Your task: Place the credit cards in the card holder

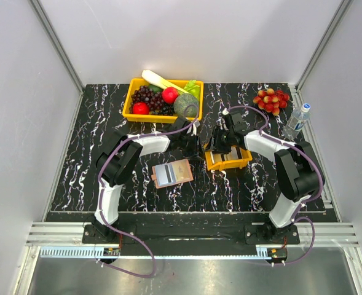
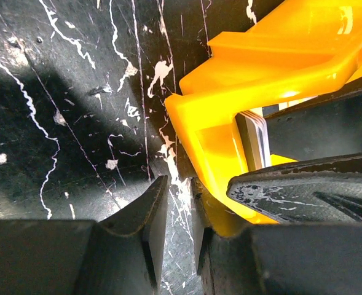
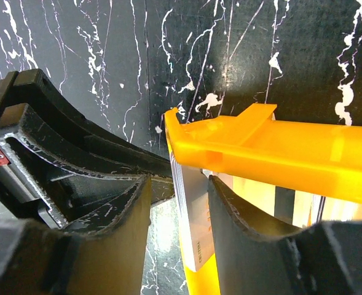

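The yellow card holder (image 1: 228, 163) sits right of centre, holding pale and dark cards. In the left wrist view a card stack (image 2: 257, 138) stands inside its end wall (image 2: 211, 160). My left gripper (image 1: 194, 149) is at the holder's left side, shut; what is between its fingers cannot be made out. My right gripper is open over the holder's end, a white card stack (image 3: 193, 221) between and beyond its fingertips. A board with cards (image 1: 172, 173) lies left of the holder.
A yellow tray (image 1: 131, 98) of fruit and vegetables stands at the back, red fruit (image 1: 271, 100) at the back right beside a water bottle (image 1: 296, 121). The left and front of the black table are fairly clear.
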